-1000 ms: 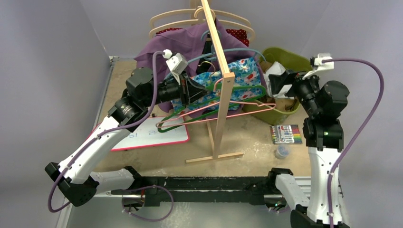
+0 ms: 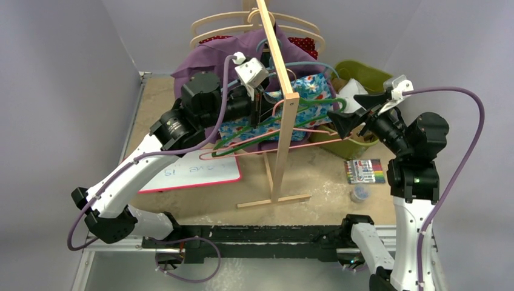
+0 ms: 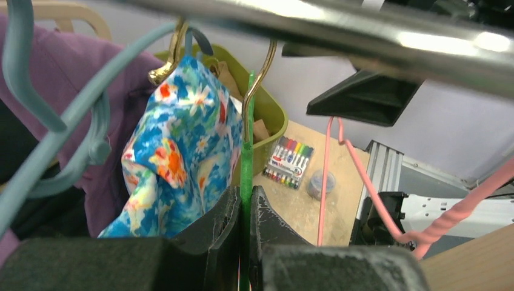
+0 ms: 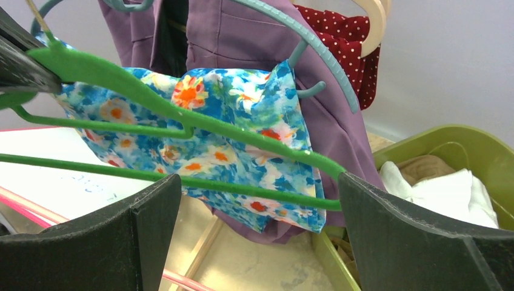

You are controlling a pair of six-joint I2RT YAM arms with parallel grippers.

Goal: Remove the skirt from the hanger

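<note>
A floral blue skirt hangs among hangers on the wooden rack, in front of purple cloth. My left gripper is shut on the green hanger, near its hook below the metal rail. My right gripper stands open at the right end of the green hanger; in the right wrist view that hanger's end shows between the fingers, with the skirt behind. A pink hanger hangs nearer the front.
An olive bin with cloths stands behind the right gripper. A whiteboard, a pack of markers and a small tub lie on the table.
My left gripper has moved right and up toward the rail. My right gripper has come down-left in the top view to the hangers' right ends, and the hangers have shifted slightly.
</note>
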